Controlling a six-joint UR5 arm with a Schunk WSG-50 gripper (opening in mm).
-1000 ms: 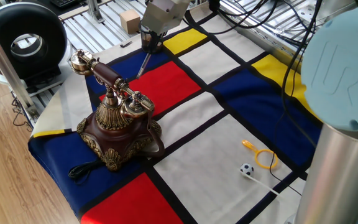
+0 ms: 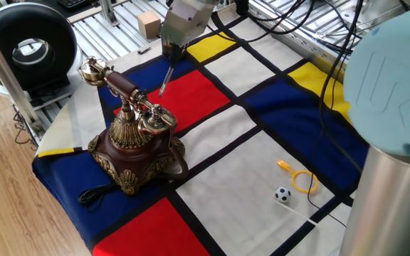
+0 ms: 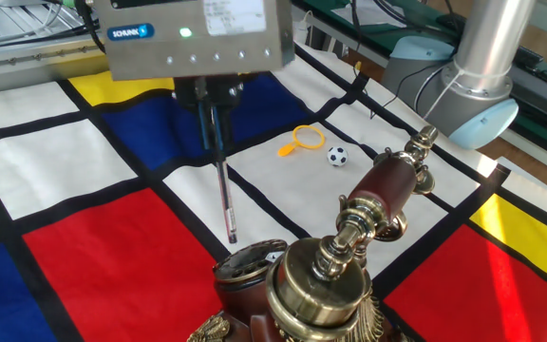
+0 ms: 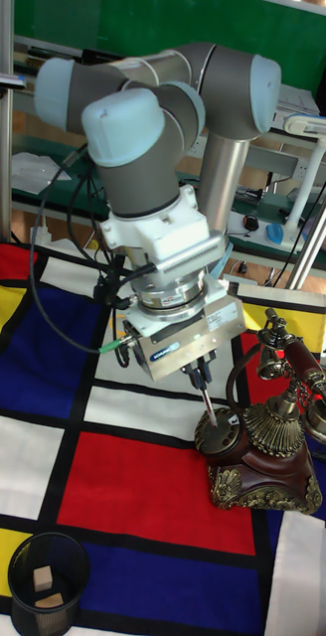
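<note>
My gripper [image 3: 219, 152] is shut on a slim pen-like stick [image 3: 227, 204], which points downward and leans slightly. In exterior view 3 the stick [image 4: 210, 408] has its lower end just over, or at, the round dial [image 4: 217, 429] of an antique-style telephone [image 4: 272, 466]. Whether the tip touches the dial cannot be told. The telephone, dark red-brown with brass trim, stands upright on the cloth, its handset [image 2: 123, 85] resting across the cradle. From exterior view 1, the dial is hidden behind the telephone's body, and the stick [image 2: 166, 81] shows beyond the handset.
A small football [image 2: 282, 194] and an orange ring with a handle [image 2: 305, 182] lie on the patterned cloth. A black mesh cup [image 4: 48, 577] holds wooden blocks. One wooden block [image 2: 149, 24] sits at the back. Much of the cloth is clear.
The gripper and its stick have shifted slightly down and right in exterior view 1. The telephone stands where it was.
</note>
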